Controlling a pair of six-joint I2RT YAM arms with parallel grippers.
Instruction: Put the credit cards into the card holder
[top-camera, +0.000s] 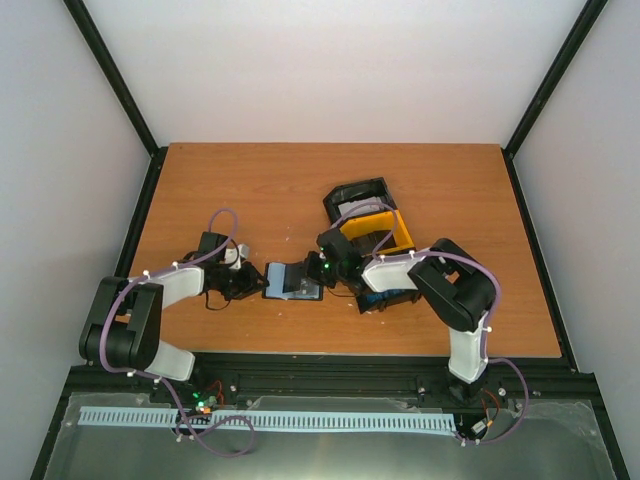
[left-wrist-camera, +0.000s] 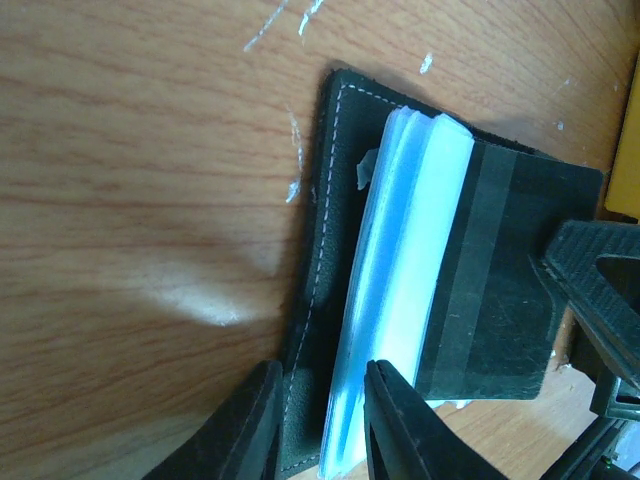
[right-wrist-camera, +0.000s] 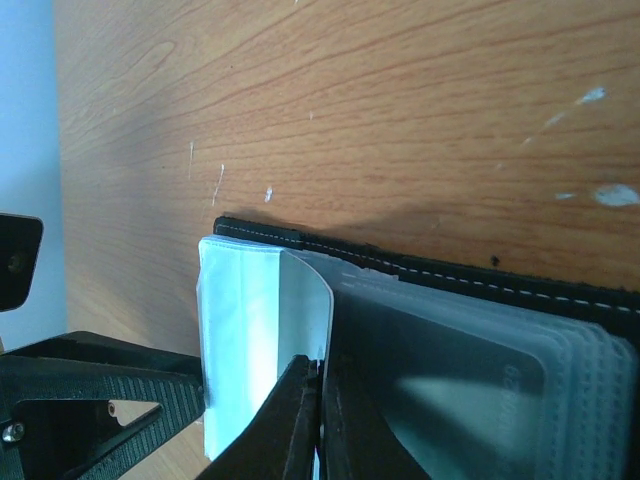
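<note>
The black card holder (top-camera: 292, 292) lies open on the table between both grippers, with light-blue plastic sleeves (left-wrist-camera: 400, 250) over a dark leather back. In the left wrist view my left gripper is at the holder's near edge, its fingertips either side of the cover edge; whether it grips is unclear there. In the right wrist view my right gripper is shut at a thin upright sleeve edge, above clear sleeves (right-wrist-camera: 460, 390). Whether a card is among them cannot be made out.
Behind and right of the holder stand a black box (top-camera: 340, 195) and a yellow box (top-camera: 398, 230), with more dark items under the right arm. The table's back left is clear wood (top-camera: 240, 180).
</note>
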